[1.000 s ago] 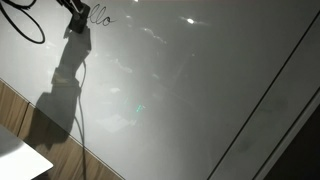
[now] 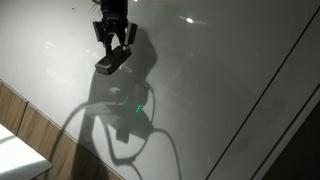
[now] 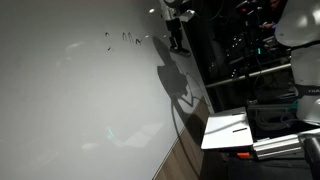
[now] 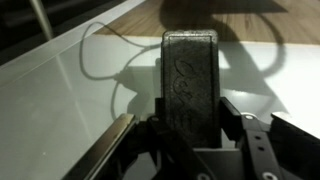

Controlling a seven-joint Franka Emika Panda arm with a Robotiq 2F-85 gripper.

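In the wrist view a dark grey block-shaped eraser [image 4: 190, 85] with scrawled marks on its upper face sits between the fingers of my gripper, which is shut on it. Exterior view 1 shows the eraser [image 2: 113, 60] tilted beneath the gripper [image 2: 112, 38], at the upper left of the whiteboard [image 2: 200, 85]. Whether it touches the board is hard to tell. In exterior view 2, several short dark pen marks [image 3: 125, 37] stand on the board, left of the gripper [image 3: 174, 24].
A wood-toned strip [image 2: 45, 135] borders the board, with a white surface [image 2: 18, 158] beyond it. In exterior view 2, a white sheet-like panel [image 3: 228, 130] and dark equipment stand at the right. Much of the board is free of objects.
My gripper has moved right across the board in exterior view 1, with the eraser now turned at a slant. The handwritten letters beside it one second ago no longer show there.
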